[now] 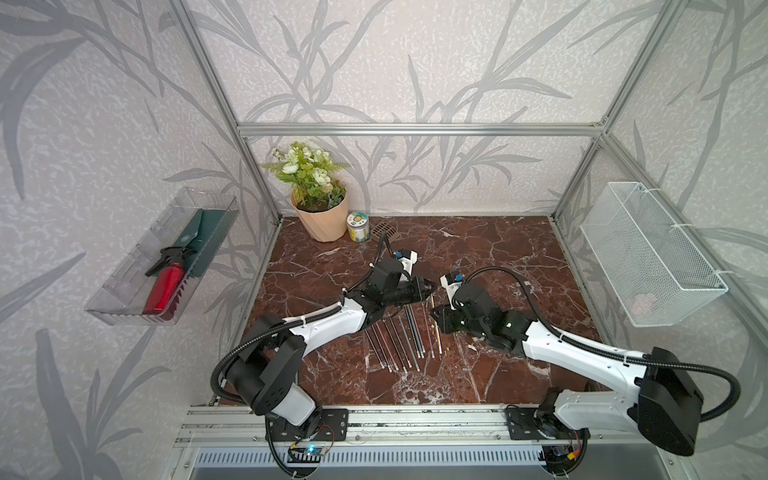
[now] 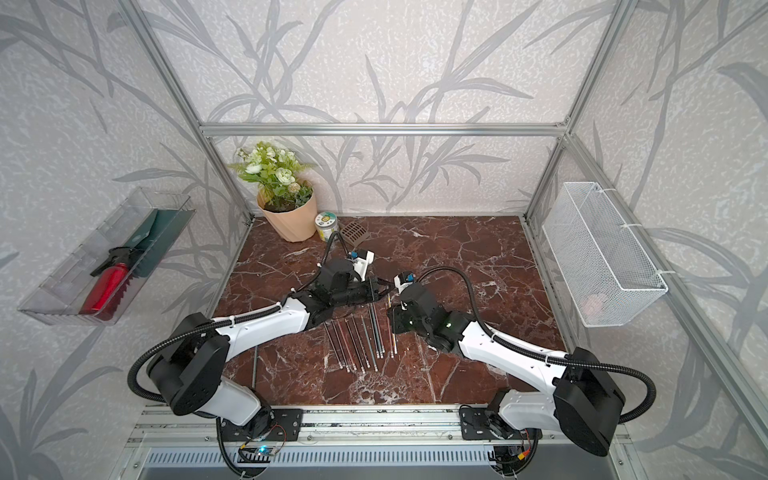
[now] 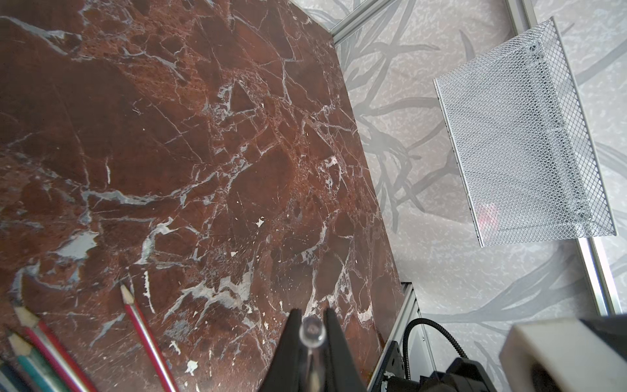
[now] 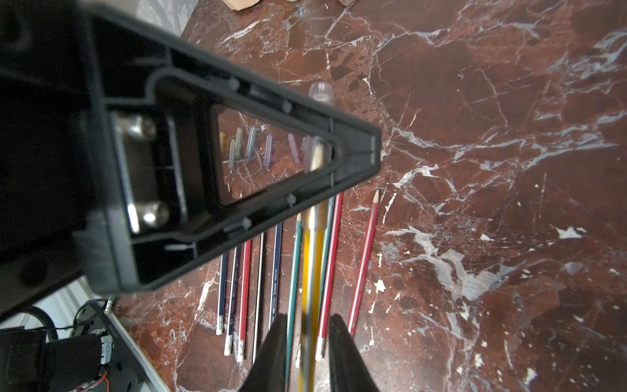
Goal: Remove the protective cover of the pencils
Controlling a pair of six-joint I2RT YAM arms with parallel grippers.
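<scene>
A yellow pencil (image 4: 312,268) points upward in the right wrist view, its tip inside a clear protective cover (image 4: 320,91). My left gripper is shut on that cover, whose rounded end (image 3: 313,332) shows between the fingertips. Lower down the pencil, my right gripper has its fingers a little apart, with a narrow gap on both sides of the shaft. The left gripper's frame hides part of the cover. Several bare pencils (image 4: 276,274) with sharpened tips lie side by side on the table below.
Several loose clear covers (image 4: 250,142) lie on the table beyond the pencils. A flowerpot (image 1: 321,220) and a small can (image 1: 358,226) stand at the back left. A mesh basket (image 1: 652,256) hangs on the right wall. The table's right part is clear.
</scene>
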